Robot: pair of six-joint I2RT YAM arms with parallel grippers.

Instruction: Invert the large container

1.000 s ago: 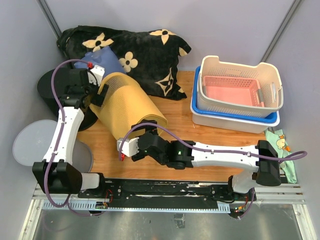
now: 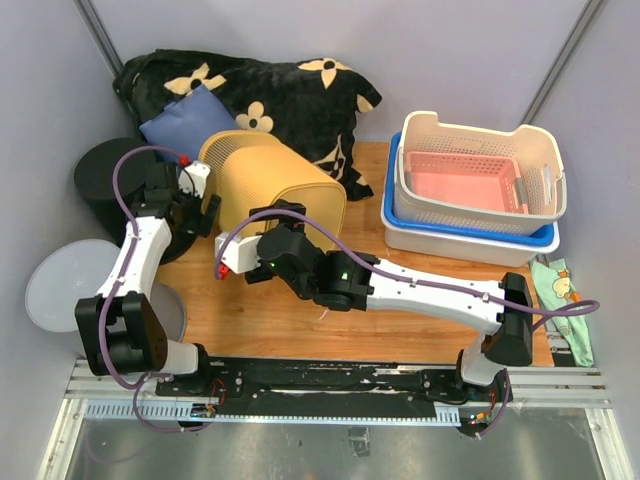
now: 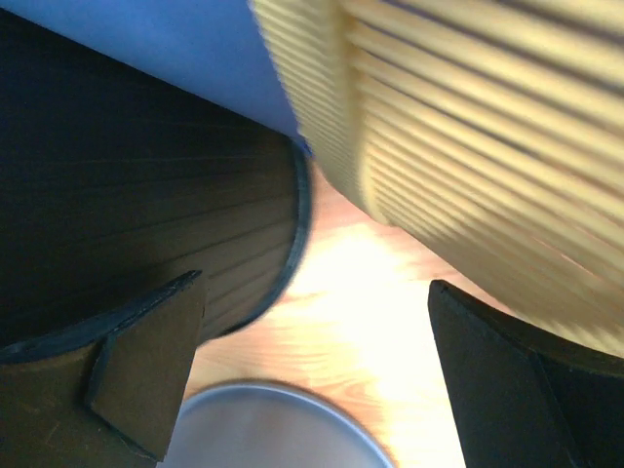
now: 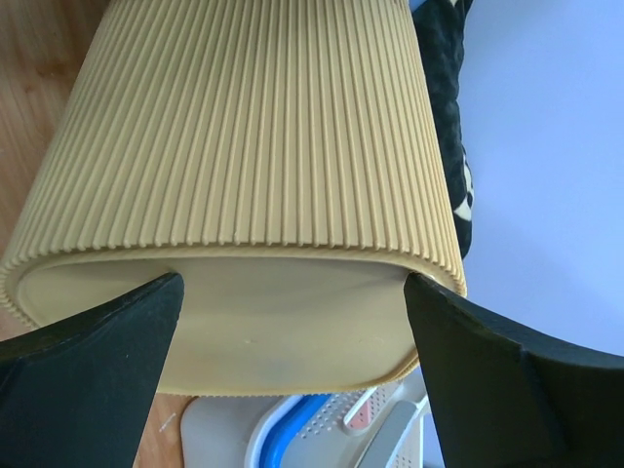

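Note:
The large yellow container [image 2: 270, 175] lies tilted on its side at the left of the table, its ribbed wall and flat closed base [image 4: 283, 302] showing in the right wrist view. Beside its upper-left end, my left gripper [image 2: 200, 215] stands open; the left wrist view has the ribbed side [image 3: 468, 146] off to the right of the gap, with nothing between the fingers. My right gripper [image 2: 265, 245] is open at the container's lower end, its fingers spread before the base. Whether either finger touches the container cannot be told.
A black bin [image 2: 105, 185] and a grey round-lidded bin [image 2: 75, 285] stand at left. Behind lie a blue cushion [image 2: 190, 128] and a black flowered pillow [image 2: 300, 105]. Stacked baskets [image 2: 480, 215] fill the right. Bare wood [image 2: 375, 240] shows between.
The container has shifted rightward and swung, its lower end moving up and right. My left gripper has come down and slightly right; the right gripper has moved up and left.

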